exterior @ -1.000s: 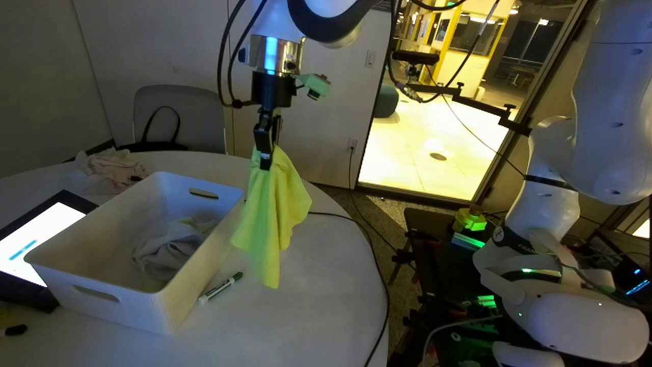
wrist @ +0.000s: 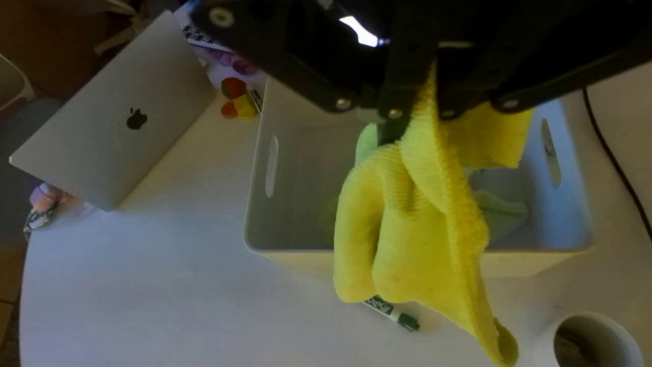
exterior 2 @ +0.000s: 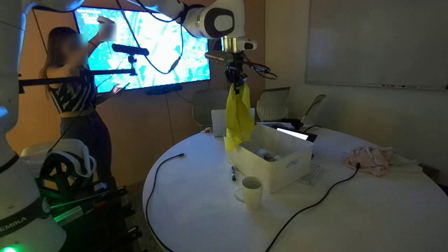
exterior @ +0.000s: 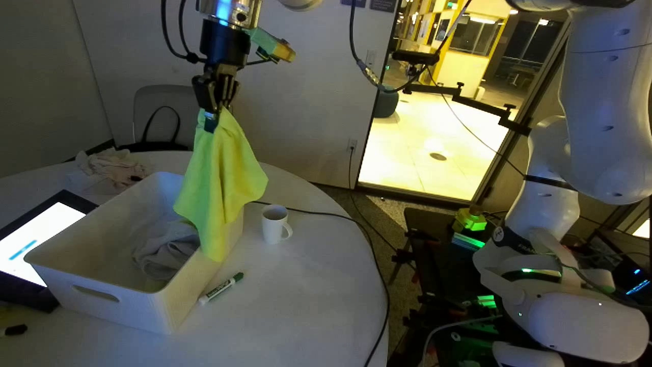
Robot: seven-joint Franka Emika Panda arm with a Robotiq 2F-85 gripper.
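A yellow cloth hangs from my gripper, which is shut on its upper end. In exterior view 1 the cloth drops in front of the right wall of a white bin. From the other side, exterior view 2 has the cloth at the bin's near-left corner, its lower tip about rim height. Seen from the wrist, the cloth spans the bin's rim, part over the inside and part beyond it. A grey cloth lies crumpled in the bin. Dark finger parts hide the grip itself in the wrist view.
Beside the bin lie a green-capped marker and a white mug. A laptop and a pale pink cloth are also on the round table. Black cables cross it. The table's front is mostly clear.
My gripper has moved left and up in exterior view 1, carrying the yellow cloth from over the table to the bin's right wall. The mug, hidden before, now shows.
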